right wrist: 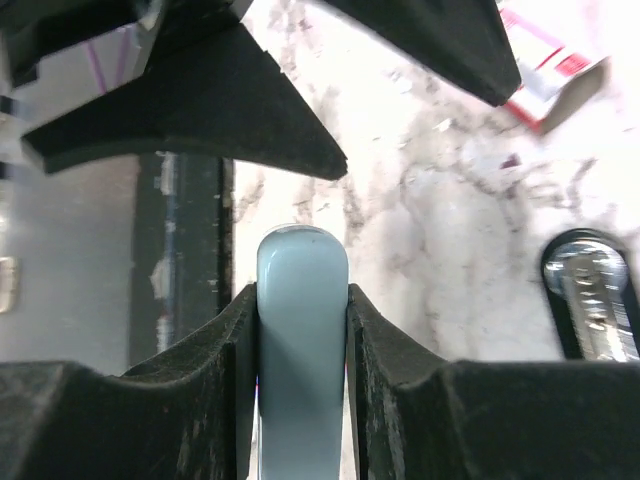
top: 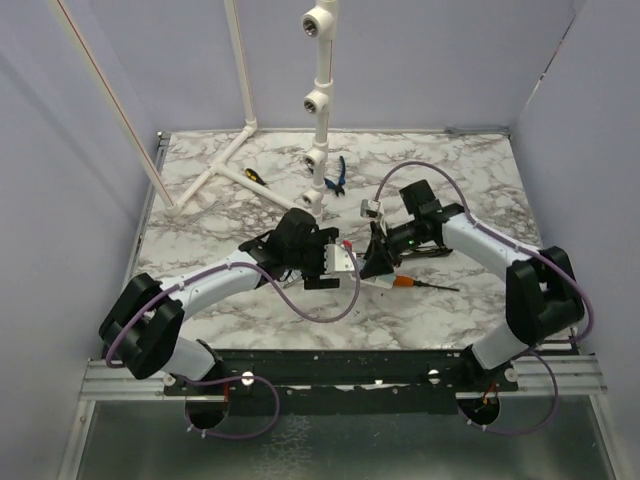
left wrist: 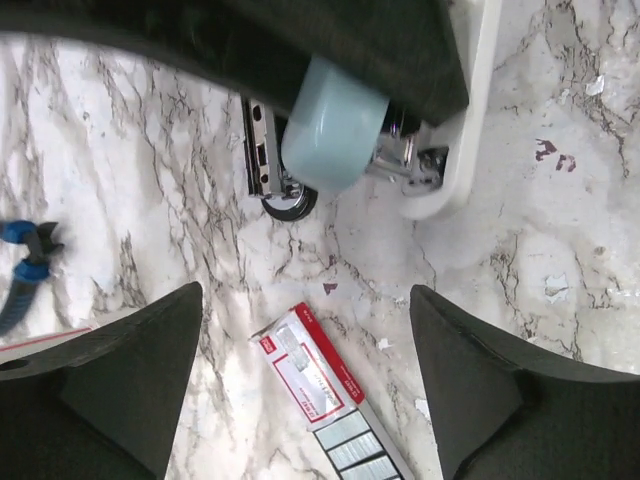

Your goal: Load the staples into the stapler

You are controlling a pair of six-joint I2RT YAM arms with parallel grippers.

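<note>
In the left wrist view, a red-and-white staple box (left wrist: 307,370) lies on the table with grey bars, seemingly staple sticks (left wrist: 355,445), at its lower end. My left gripper is open, its fingers on either side above the box. In the right wrist view, my right gripper is shut on a pale blue-grey, round-ended piece (right wrist: 302,400); whether it belongs to the stapler I cannot tell. Beside it is a black and chrome stapler (right wrist: 600,300), partly cut off. Its chrome rail (left wrist: 262,150) also shows behind the right gripper's dark finger (left wrist: 300,50).
An orange-handled screwdriver (top: 405,281) lies near the right gripper. Blue pliers (top: 340,178) and a yellow-black screwdriver (top: 255,176) are farther back, by the white pipe frame (top: 230,150). The two grippers are close together. Marble table (top: 460,155) is clear at the back right.
</note>
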